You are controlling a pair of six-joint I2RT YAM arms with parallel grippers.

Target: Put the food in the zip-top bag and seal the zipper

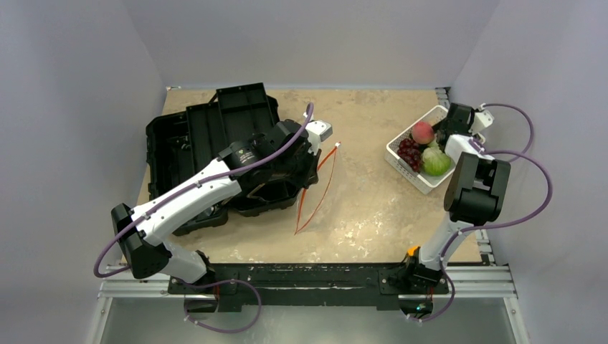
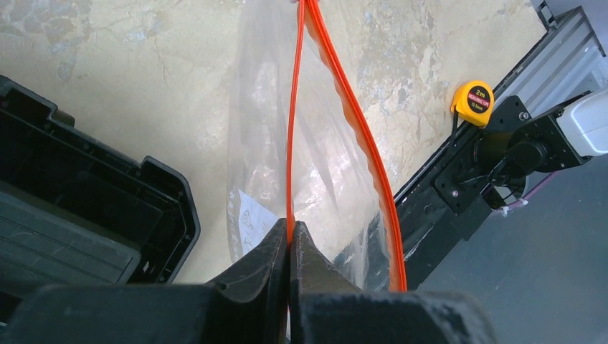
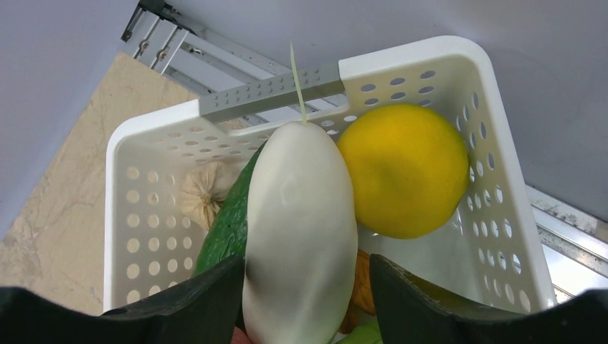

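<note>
The clear zip top bag (image 2: pixel 323 158) hangs upright with its orange-rimmed mouth spread apart. My left gripper is shut on one orange strip of that rim. In the right wrist view, a long white vegetable (image 3: pixel 301 215) with a thin stem lies in the basket (image 3: pixel 118 215). My right gripper is open, one finger either side of this vegetable, with a gap showing at the right finger. Around it are a yellow fruit (image 3: pixel 409 172) and a dark green vegetable (image 3: pixel 226 222). From above, a peach (image 1: pixel 422 132), grapes (image 1: pixel 409 153) and lettuce (image 1: pixel 435 162) also show in the basket.
A black toolbox (image 1: pixel 233 115) stands open at the left of the table, behind the left arm. A yellow tape measure (image 2: pixel 473 102) sits at the front edge near the right arm's base. The tabletop between bag and basket is clear.
</note>
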